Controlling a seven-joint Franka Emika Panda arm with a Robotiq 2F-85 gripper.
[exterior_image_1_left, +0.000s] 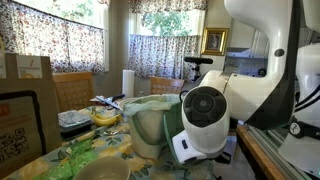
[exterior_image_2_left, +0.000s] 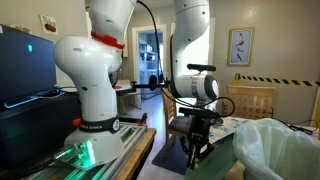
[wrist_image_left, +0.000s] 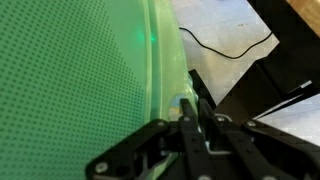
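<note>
A pale bin stands at the table's edge, with a whitish plastic bag over its top. Shut on the dotted green board's right edge is my gripper, pointing down. In the wrist view a dotted green board fills the left half. There, my gripper is shut on the dotted green board's right edge. From exterior view 1 the arm covers part of the bin, and the fingertips are hard to make out.
Left of the bin, the table holds a rectangular black container with a clear lid, bananas, green packaging and a beige bowl. A cardboard box stands at far left. A thin cable lies on the floor.
</note>
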